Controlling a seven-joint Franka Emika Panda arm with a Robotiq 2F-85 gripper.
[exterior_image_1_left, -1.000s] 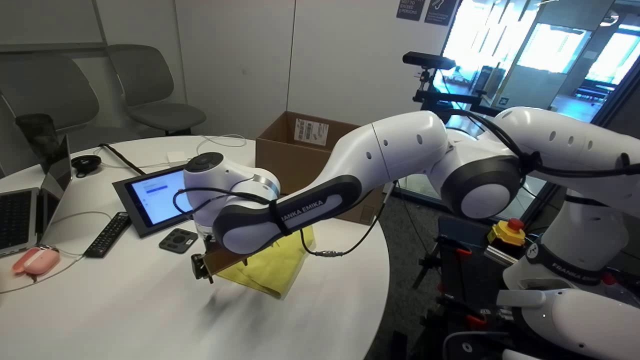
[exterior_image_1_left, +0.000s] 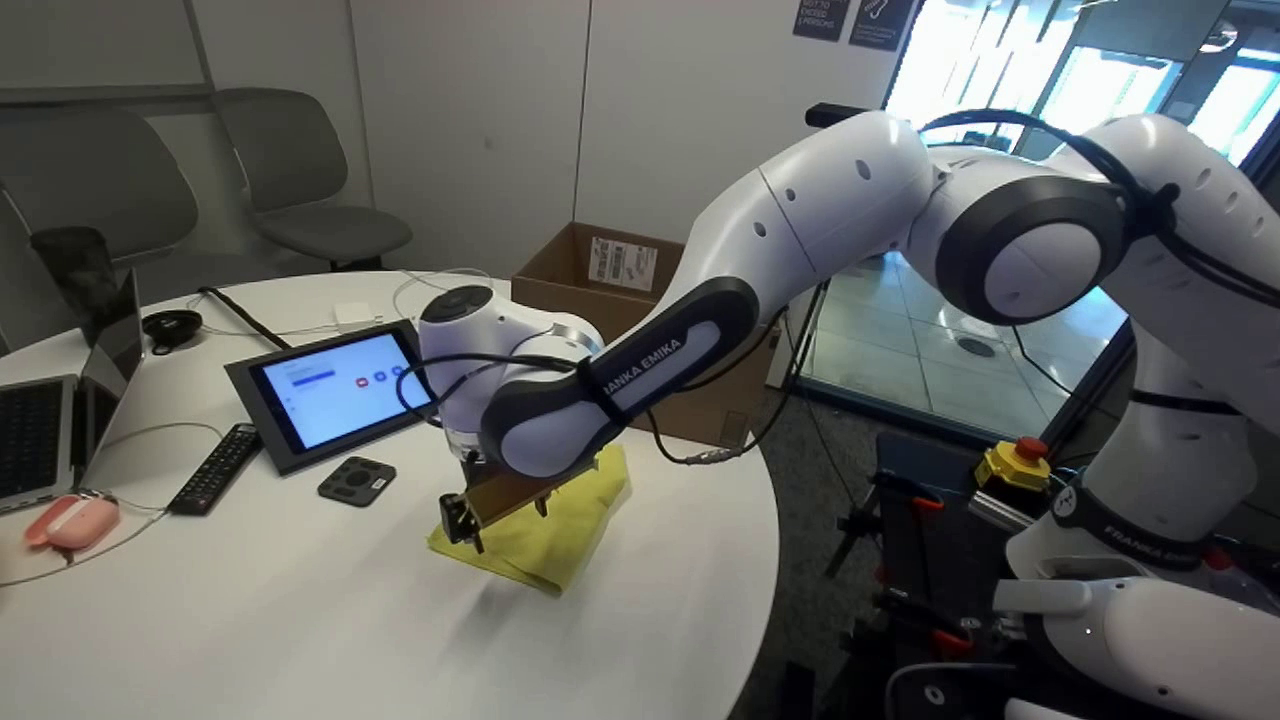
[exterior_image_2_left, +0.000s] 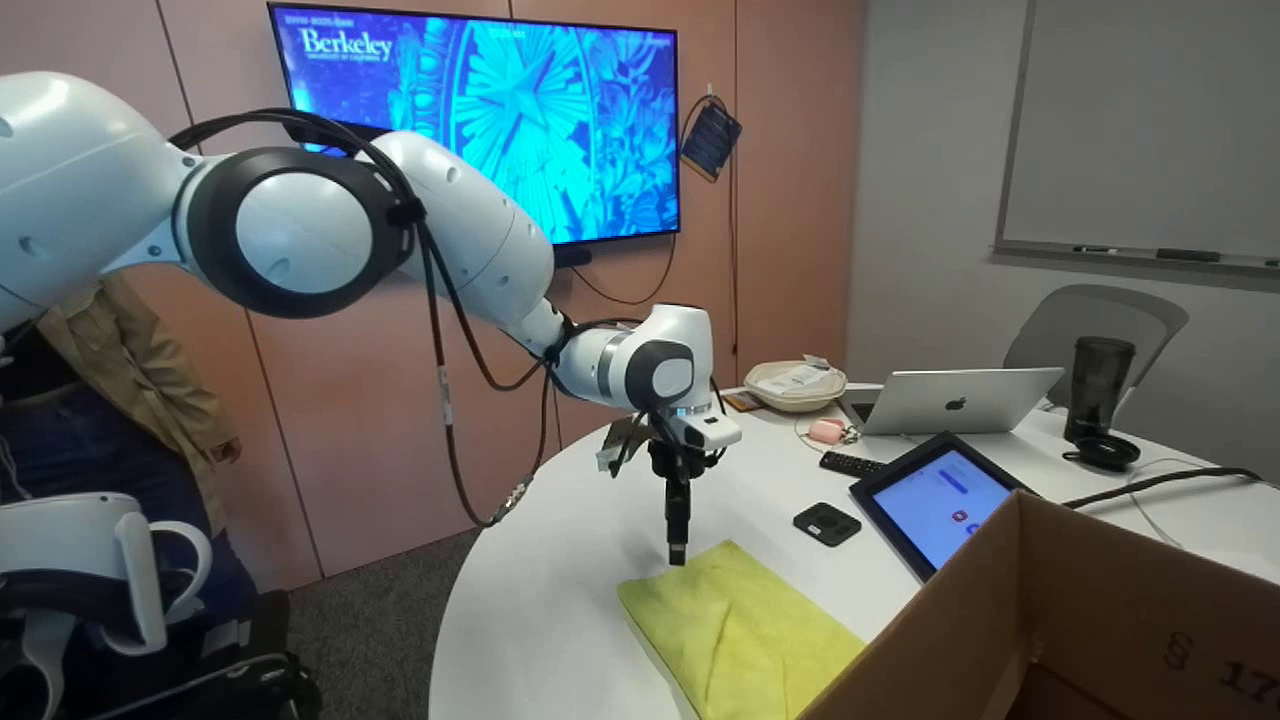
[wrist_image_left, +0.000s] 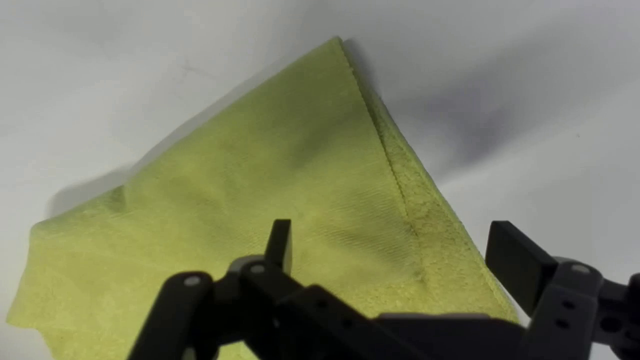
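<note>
A folded yellow-green cloth (exterior_image_1_left: 564, 528) lies flat on the white table (exterior_image_1_left: 324, 600). One layer of the cloth (wrist_image_left: 258, 180) is folded over another, with a corner pointing up in the wrist view. My gripper is open above the cloth, one finger over the fabric and the other by its right edge, with nothing held between them. In the second exterior view, the gripper (exterior_image_2_left: 678, 558) points down near the far corner of the cloth (exterior_image_2_left: 738, 630). Whether the fingertips touch the cloth I cannot tell.
An open cardboard box (exterior_image_1_left: 624, 288) stands beside the cloth. A tablet (exterior_image_1_left: 342, 382), a small black device (exterior_image_1_left: 356, 480), a remote (exterior_image_1_left: 216, 468) and a laptop (exterior_image_1_left: 54, 420) occupy the other side. The table's front is clear.
My arm has shifted right in the first exterior view, bringing the gripper from beside the cloth to over it. The cloth lies in the same place.
</note>
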